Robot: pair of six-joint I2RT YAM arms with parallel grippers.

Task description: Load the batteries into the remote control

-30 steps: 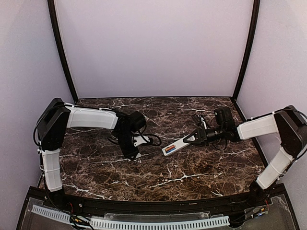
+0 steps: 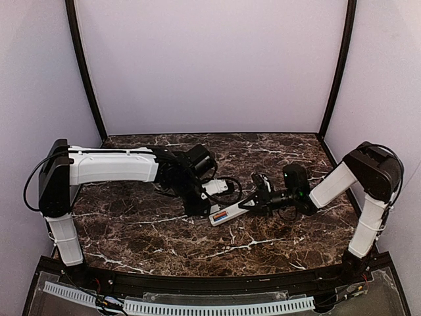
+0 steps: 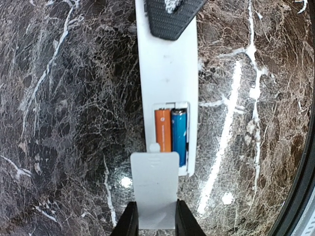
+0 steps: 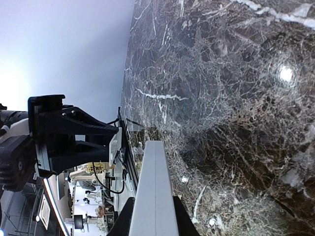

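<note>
The white remote control [image 2: 231, 210] is held over the table by my right gripper [image 2: 256, 201], shut on it; in the right wrist view its white body [image 4: 154, 191] fills the space between the fingers. In the left wrist view the open compartment holds an orange battery [image 3: 162, 128] and a blue battery [image 3: 179, 135] side by side. My left gripper is shut on the white battery cover [image 3: 155, 182], which sits at the compartment's lower end, overlapping it in view, with both batteries still visible above it. Whether cover and remote touch, I cannot tell.
The dark marble table [image 2: 164, 250] is clear around both grippers. Walls stand at the back and sides, and a dark frame edge [image 2: 210, 282] runs along the front.
My left arm has moved right and slightly forward with the cover. The right gripper has brought the remote left and toward the front, so the two are now closer.
</note>
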